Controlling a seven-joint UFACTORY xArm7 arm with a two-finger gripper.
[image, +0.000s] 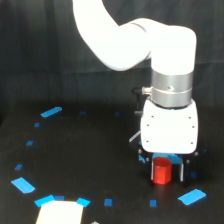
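A small red object (162, 171), cylinder-like, stands on the dark table at the lower right of the camera view. My gripper (166, 174) points down over it, its white hand (168, 130) just above. Thin dark fingers come down on either side of the red object. Whether they touch it is too small to tell, and so is exactly how far apart they stand. Behind the red object, a flat blue square on the table is mostly hidden by the hand.
Flat blue pieces lie scattered on the black table, among them one at right (192, 197) and one at left (23, 185). A pale block (60, 213) is cut off by the bottom edge. The table's middle left is largely clear.
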